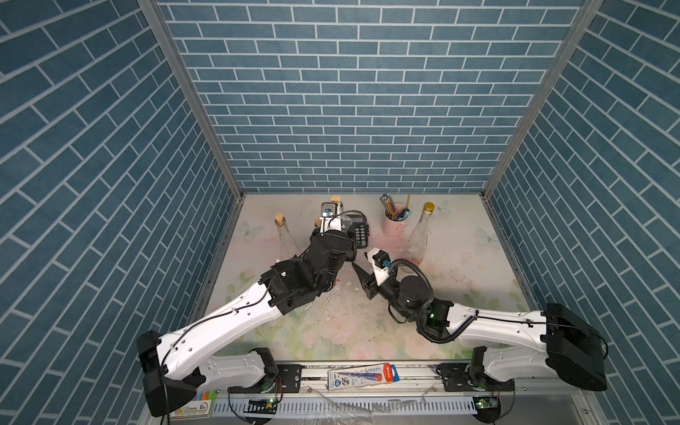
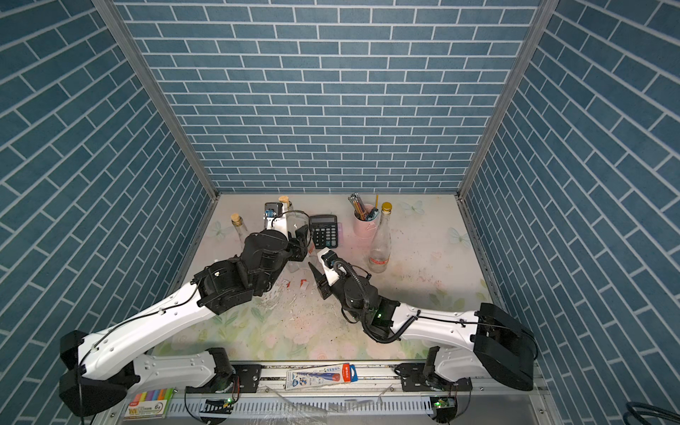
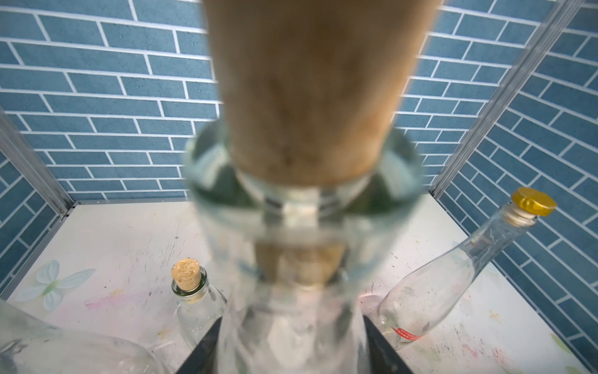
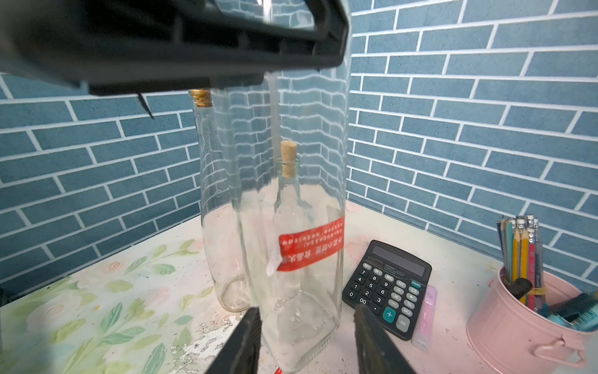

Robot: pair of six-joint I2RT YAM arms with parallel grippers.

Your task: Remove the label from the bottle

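Note:
My left gripper is shut around a clear glass bottle (image 3: pixel 286 324) with a cork (image 3: pixel 317 81) in its mouth. In the right wrist view the left gripper's black finger (image 4: pixel 280 46) crosses the upper part of this bottle. A red label (image 4: pixel 311 245) with white print runs around its lower body, and a pale corner stands at the label's left end. My right gripper is open near the bottle's base, below the label, its fingertips apart on the two sides. Whether they touch the glass cannot be told.
Two other corked bottles stand behind, one (image 4: pixel 221 249) at left and one (image 4: pixel 289 218) seen through the held glass. A calculator (image 4: pixel 389 283), a pink pencil cup (image 4: pixel 517 324) and a gold-capped bottle (image 2: pixel 380 244) stand to the right. Red scraps (image 2: pixel 303 284) lie on the table.

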